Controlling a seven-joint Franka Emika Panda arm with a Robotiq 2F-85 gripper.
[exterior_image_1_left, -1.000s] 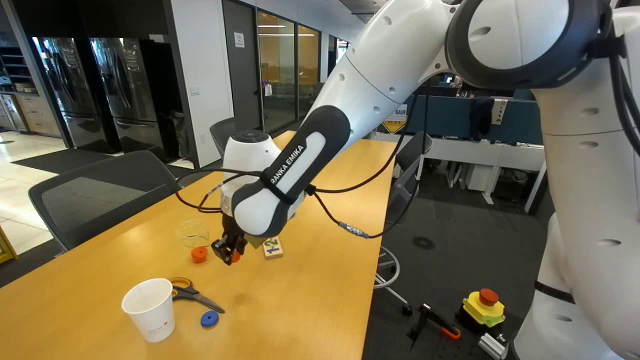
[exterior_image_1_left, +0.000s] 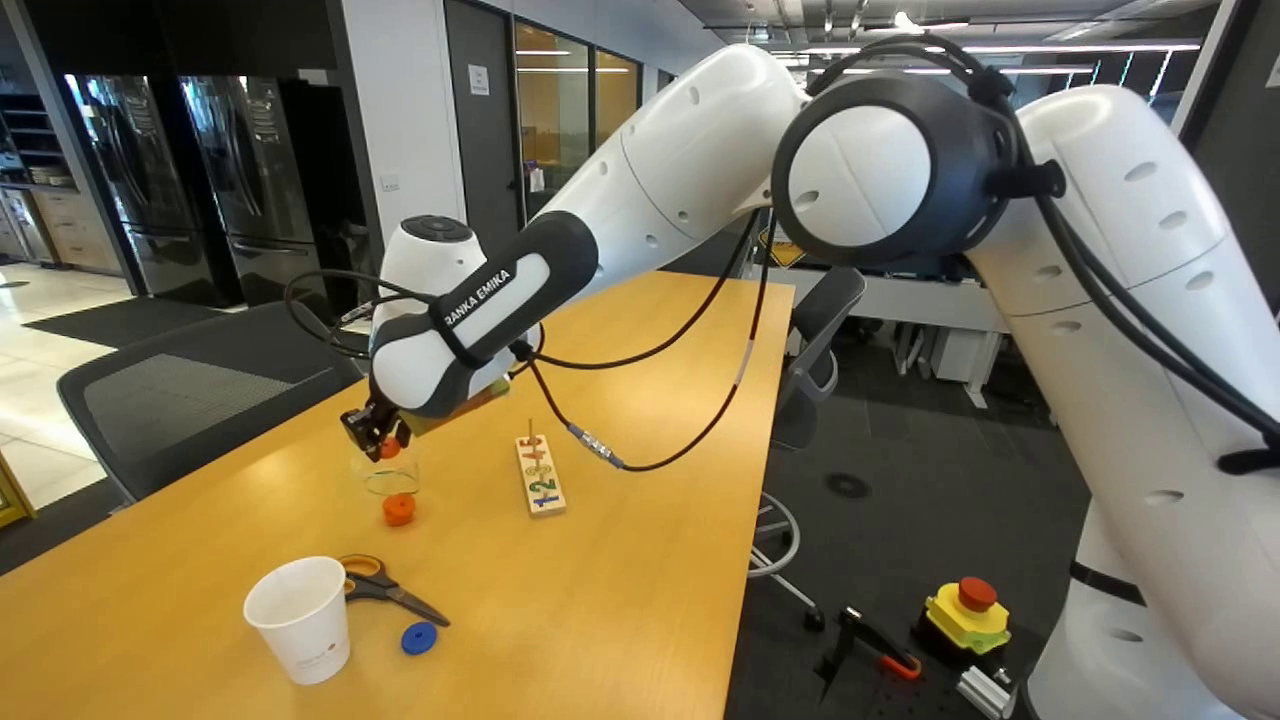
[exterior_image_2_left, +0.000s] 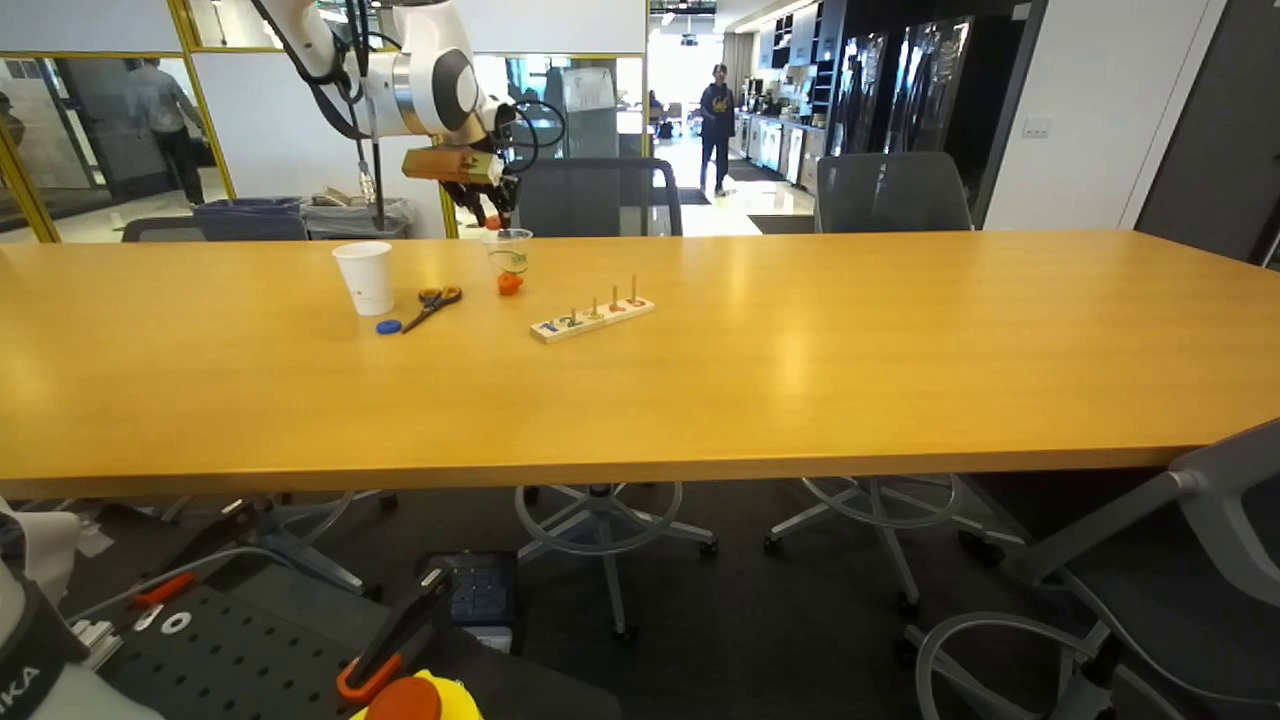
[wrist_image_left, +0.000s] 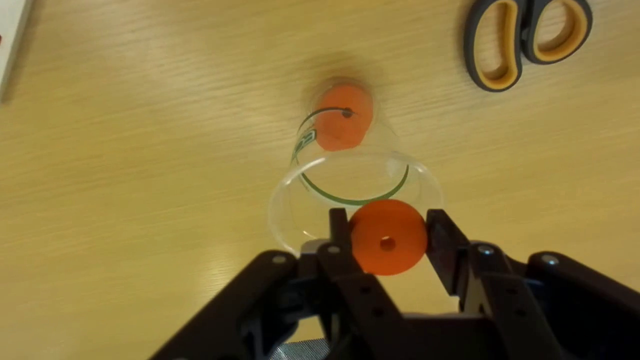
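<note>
Between the fingertips of my gripper is an orange ring (wrist_image_left: 384, 252) with a small centre hole; the fingers are shut on it. Below stands a clear plastic cup (wrist_image_left: 309, 141) with a green print, its rim (wrist_image_left: 277, 204) open toward me. From the wrist view, the held ring overlaps the near part of that rim. A second orange piece (wrist_image_left: 342, 123) shows through the cup's base end; in exterior view 1 this orange piece (exterior_image_1_left: 398, 510) sits at the cup's bottom, but I cannot tell whether inside or beside it.
A numbered peg board (exterior_image_1_left: 540, 476) lies right of the cup in exterior view 1. Nearer that camera are a white paper cup (exterior_image_1_left: 300, 618), scissors (exterior_image_1_left: 384, 584) and a blue ring (exterior_image_1_left: 419, 637). The table's far right side in exterior view 2 is clear.
The arm has swung left and up in exterior view 1, carrying the orange ring from beside the peg board to above the clear cup. The peg board is uncovered now.
</note>
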